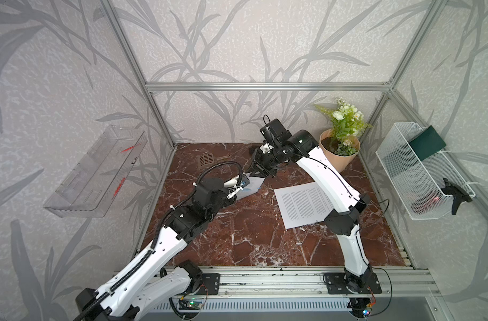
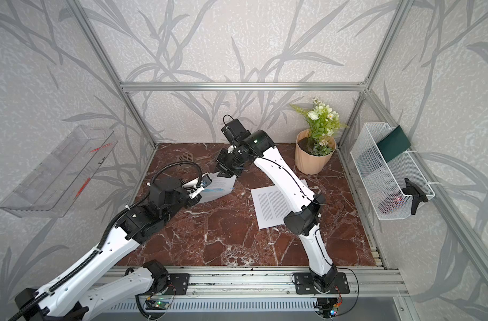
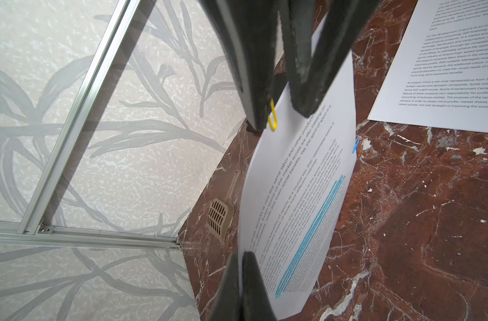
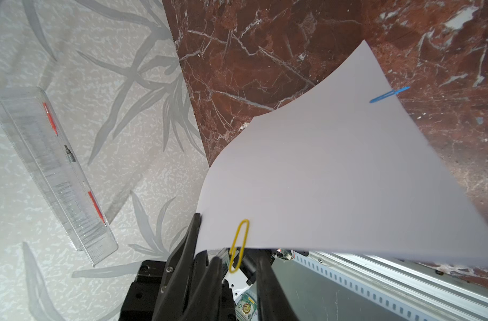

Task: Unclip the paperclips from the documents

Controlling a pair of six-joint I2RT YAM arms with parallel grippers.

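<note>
In the left wrist view, my left gripper is shut on the edge of the highlighted document [image 3: 292, 214], which hangs tilted and curved above the table. At its far edge sits a yellow paperclip [image 3: 273, 120], partly behind a finger of my right gripper. In the right wrist view, the right gripper stands part open, its fingers either side of the yellow paperclip [image 4: 243, 230], which still overlaps the sheet's edge. Whether they touch it I cannot tell. A blue paperclip [image 4: 389, 95] is clipped to another edge of the same document.
A second printed document [image 1: 303, 204] lies flat to the right, partly under the right arm. The plant pot [image 1: 338, 152] stands at the back right. A clear bin [image 1: 102, 171] and a white mesh basket [image 1: 415, 171] hang at the sides. The front middle table is clear.
</note>
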